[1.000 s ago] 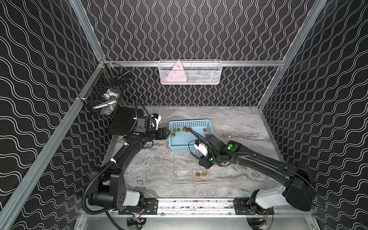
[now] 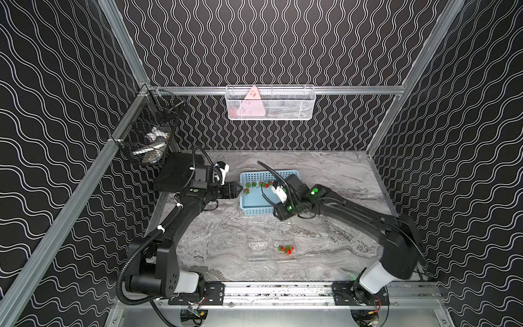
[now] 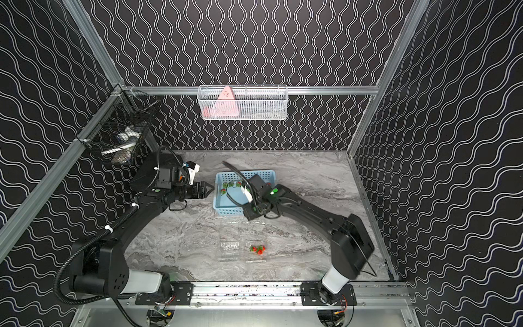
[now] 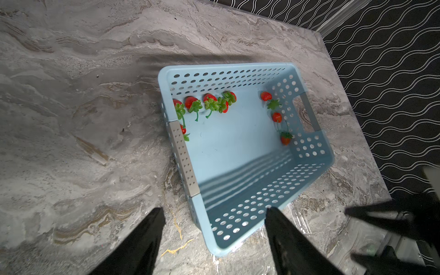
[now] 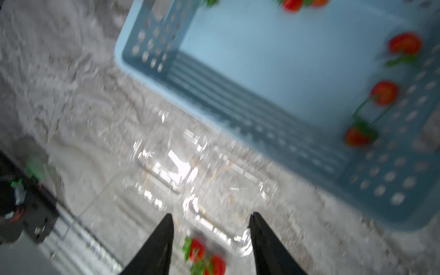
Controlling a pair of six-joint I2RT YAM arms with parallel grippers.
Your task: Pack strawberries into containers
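A blue perforated basket [image 4: 238,178] holds strawberries [image 4: 208,101] along two sides. Clear plastic containers [image 5: 224,197] lie on the table in front of it, one with red strawberries and green leaves [image 3: 257,249]. My left gripper hangs at the basket's left side in the top views, open with nothing between its fingers. My right gripper is over the basket's near side, open, nothing visibly held; its wrist view is blurred.
A white wire basket with a pink item [image 2: 252,102] hangs on the back wall. A black wire basket [image 2: 149,136] is on the left. The table at right rear is clear.
My right gripper has moved back toward the blue basket. The left arm stays still.
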